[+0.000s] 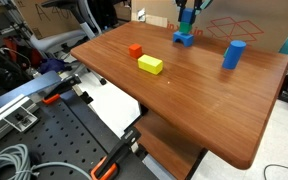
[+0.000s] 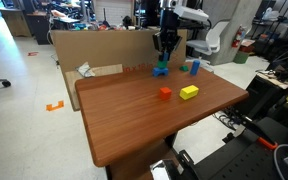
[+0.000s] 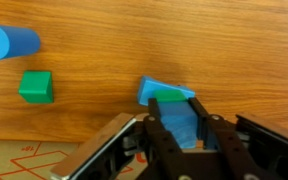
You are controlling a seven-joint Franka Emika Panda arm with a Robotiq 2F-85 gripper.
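Observation:
My gripper is shut on a blue-and-green piece (image 1: 187, 20), blue above and green at its lower end. Under that piece a blue block (image 1: 182, 39) lies on the table, partly covered in the wrist view by what I hold. The green end is right over the blue block; whether the two touch, I cannot tell. In exterior view 2 the arm comes down from above to the same spot, with the blue block (image 2: 160, 71) low beneath it.
Around stand a blue cylinder (image 1: 234, 54), a red block (image 1: 135, 49) and a yellow block (image 1: 150, 64). A green cube (image 3: 36, 87) sits near the cylinder in the wrist view. A cardboard panel (image 2: 94, 50) closes off the back. The table's front half (image 1: 199, 100) is bare.

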